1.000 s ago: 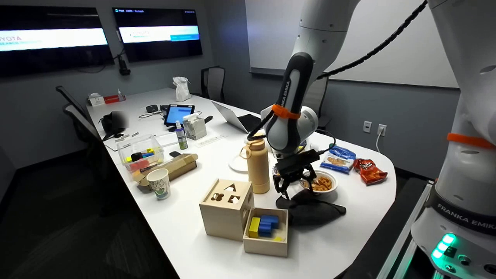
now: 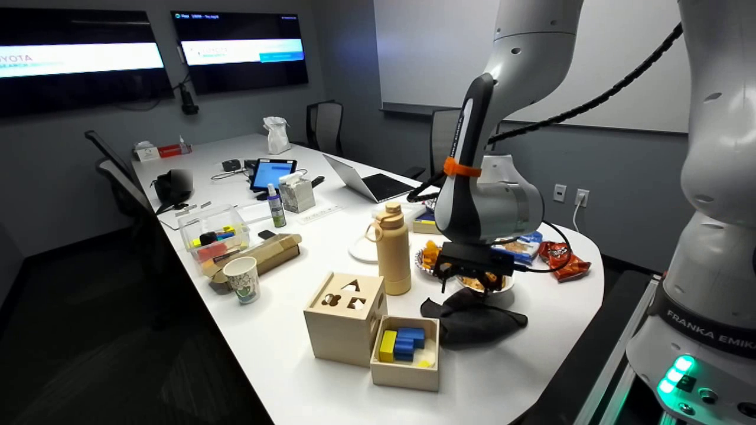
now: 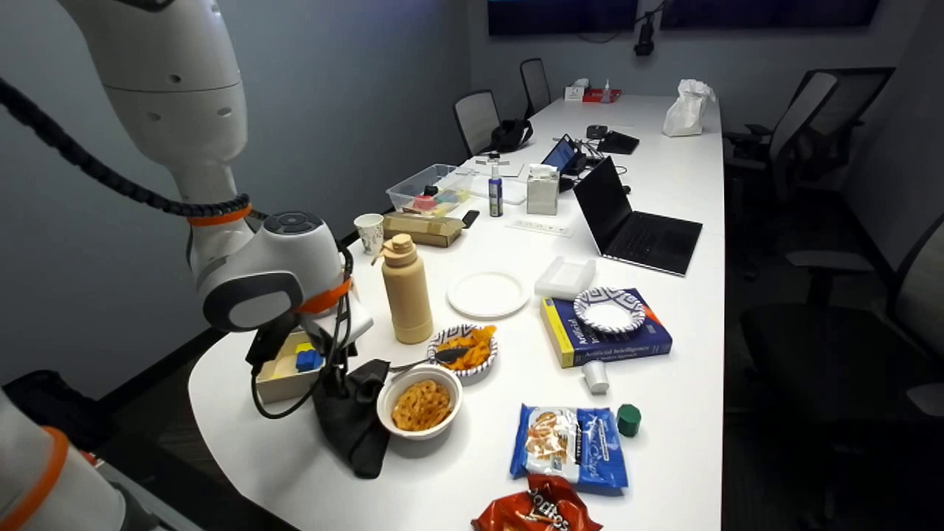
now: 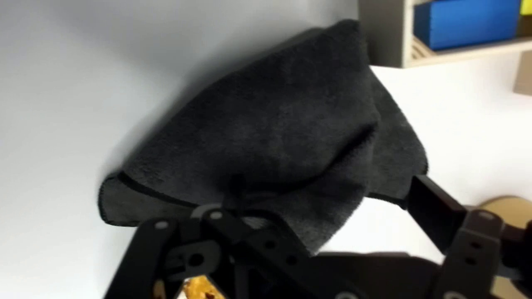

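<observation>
A dark grey cloth [image 2: 482, 326] lies crumpled on the white table, beside the open wooden box [image 2: 405, 378] with blue and yellow blocks in it. Above the cloth's bottle-side end hangs my gripper [image 2: 464, 282], fingers apart. In the wrist view the cloth [image 4: 269, 124] fills the middle, its folds running toward the gripper; nothing is held between the fingers. The second exterior view shows the cloth [image 3: 358, 429] close to the white bowl of pretzels [image 3: 422, 405], with the gripper partly hidden by its cable.
A tan bottle [image 2: 394, 251] and a wooden shape-sorter box [image 2: 340, 326] stand close by. A patterned bowl with orange food [image 3: 469, 348], a blue snack bag [image 3: 568, 447] and a red bag [image 3: 537, 509] lie around. Bare table spreads in front of the cloth.
The arm has shifted to the right in the first exterior view, and the gripper has turned from tilted to nearly level. It now covers part of the pretzel bowl. The cloth looks unmoved.
</observation>
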